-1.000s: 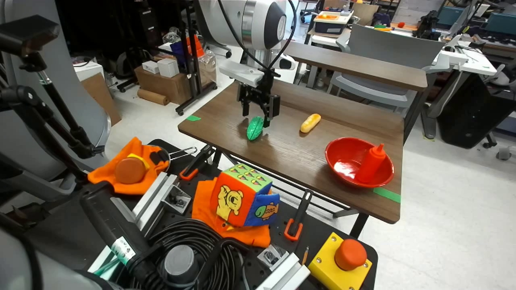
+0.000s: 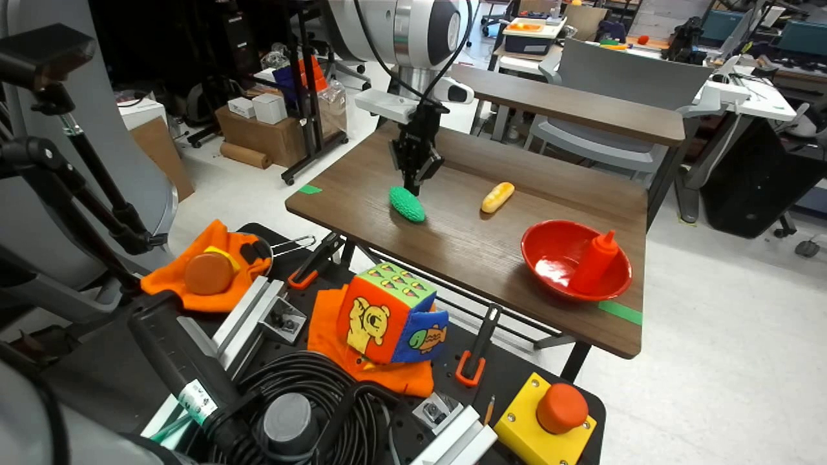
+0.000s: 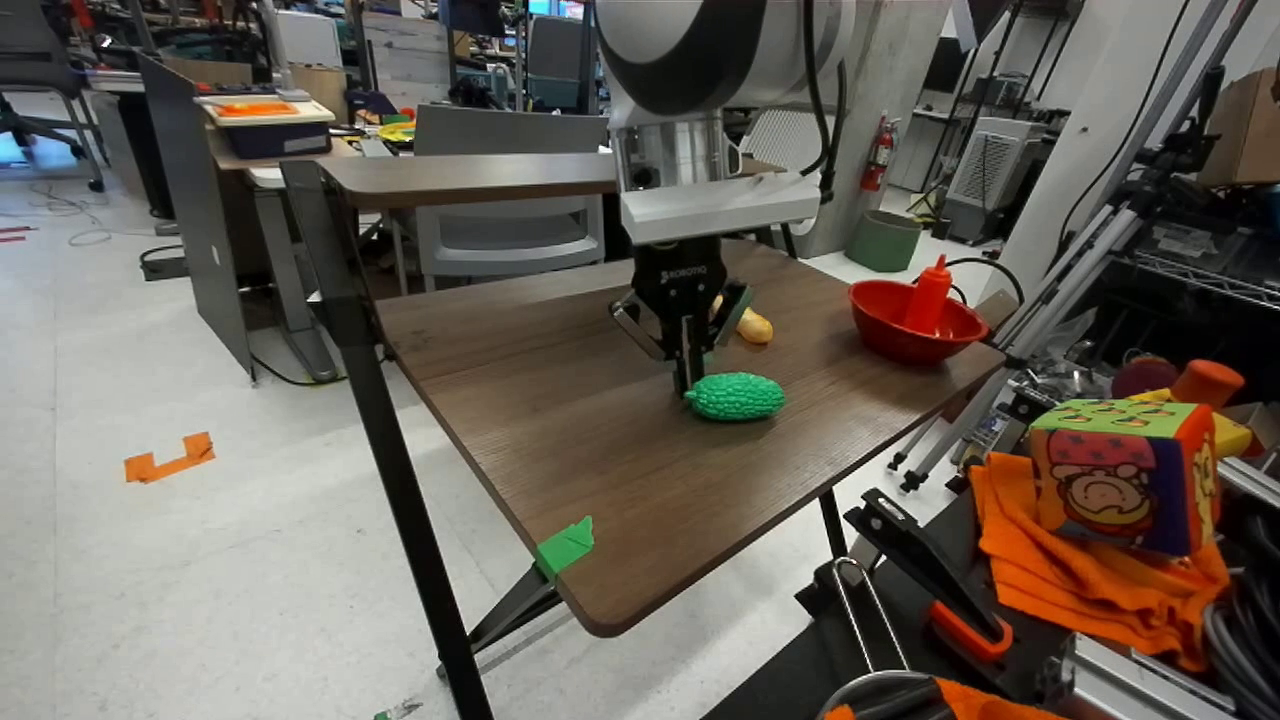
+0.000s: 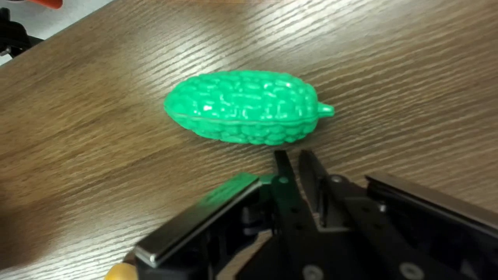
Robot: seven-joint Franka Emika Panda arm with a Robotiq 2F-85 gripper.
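A bumpy green toy vegetable with a small stem lies on the brown table, its long side across the wrist view. My gripper is beside its lower edge, close to the stem end. The fingers are drawn nearly together, with only a sliver of gap and nothing between them. In exterior view 1, the gripper points down at the table, right beside the green toy. From exterior view 2, the fingertips appear at the left end of the toy; whether they touch it I cannot tell.
A yellow bread-like toy lies toward the table's middle. Near the far end stands a red bowl holding a red squeeze bottle. Bare tabletop lies between the green toy and the bowl.
The gripper's fingers have gone from wide apart to nearly together. As they closed, they missed the green toy on the table and caught nothing. The green toy has turned in exterior view 1 and now sits beside the fingertips.
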